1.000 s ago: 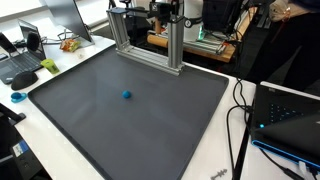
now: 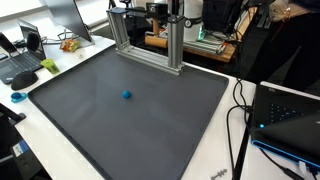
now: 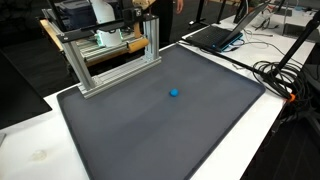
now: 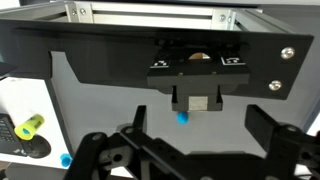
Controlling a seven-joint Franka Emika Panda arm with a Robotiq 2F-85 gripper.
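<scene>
A small round blue object (image 2: 127, 94) lies alone on the dark grey mat (image 2: 120, 125). In exterior view 2 the same blue object (image 3: 174, 93) rests near the middle of the mat. My gripper is open in the wrist view, its black fingers wide apart at left and right. Beyond the gap stands a black bracket (image 4: 198, 77) with a small metal block (image 4: 198, 103) below it. The blue object (image 4: 182, 118) shows lower down on the mat, just below the left part of that block. I cannot make out the fingers in the exterior views.
An aluminium frame (image 3: 122, 76) stands at one edge of the mat, with a black plate (image 4: 110, 57) across it. A yellow-green item (image 4: 29, 127) and another blue item (image 4: 66, 160) lie off the mat. A laptop (image 2: 286, 120) and cables sit beside the table. Most of the mat is bare.
</scene>
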